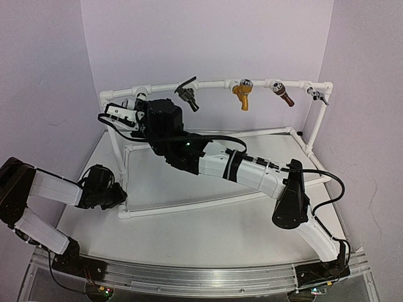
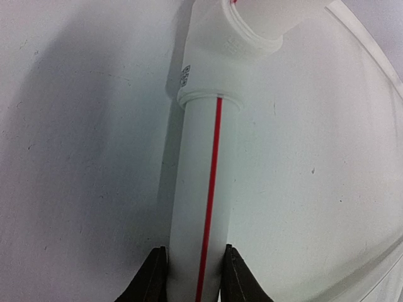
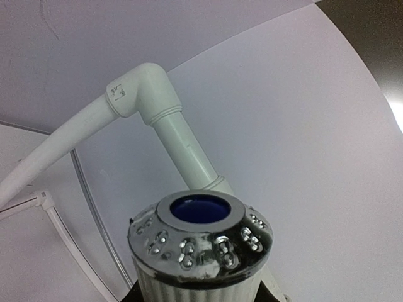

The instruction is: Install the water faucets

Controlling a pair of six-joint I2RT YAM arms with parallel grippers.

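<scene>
A faucet with a chrome knob (image 3: 200, 242) and a dark blue cap fills the lower middle of the right wrist view. My right gripper is shut on it, fingertips at either side of its ribbed pale body. From above, the right gripper (image 1: 129, 116) is just below the leftmost fitting (image 1: 141, 91) of the top pipe; the black wrist covers much of the faucet, so I cannot tell whether it touches the fitting. My left gripper is shut on a white pipe (image 2: 203, 189) with a red stripe, the left side pipe of the frame's base.
Along the top pipe hang a grey faucet (image 1: 187, 95), a yellow faucet (image 1: 242, 94), a brown faucet (image 1: 283, 93) and a silver faucet (image 1: 318, 95). My right arm (image 1: 233, 167) stretches across the frame's middle. Bare board (image 1: 208, 239) lies in front of the frame.
</scene>
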